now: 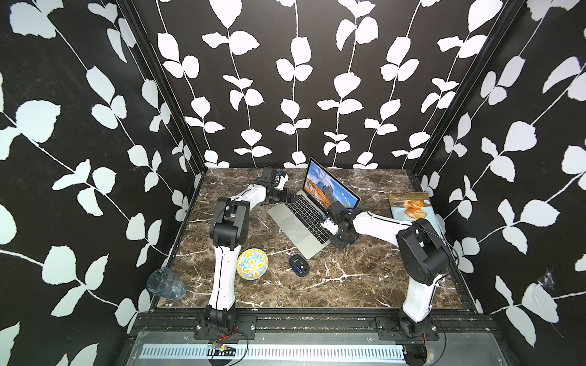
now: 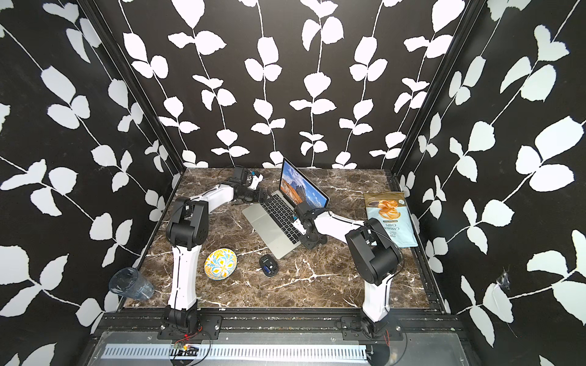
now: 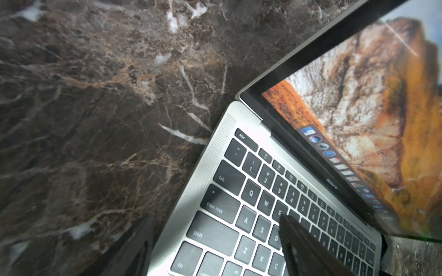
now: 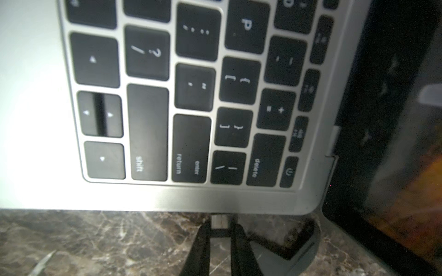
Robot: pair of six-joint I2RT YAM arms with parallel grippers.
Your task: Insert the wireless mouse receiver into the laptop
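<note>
The open silver laptop stands turned at an angle in the middle of the table. In the right wrist view my right gripper is shut on the small receiver, whose metal plug points at the laptop's side edge beside the return key. Its tip is at or very close to that edge; whether it enters a port cannot be told, as the port is hidden. My left gripper is open and empty over the laptop's left corner by the shift and caps lock keys. The mouse lies in front of the laptop.
A patterned bowl sits left of the mouse, and a clear glass is at the table's left front. A chips bag lies on the far right. Bare marble runs along the front right.
</note>
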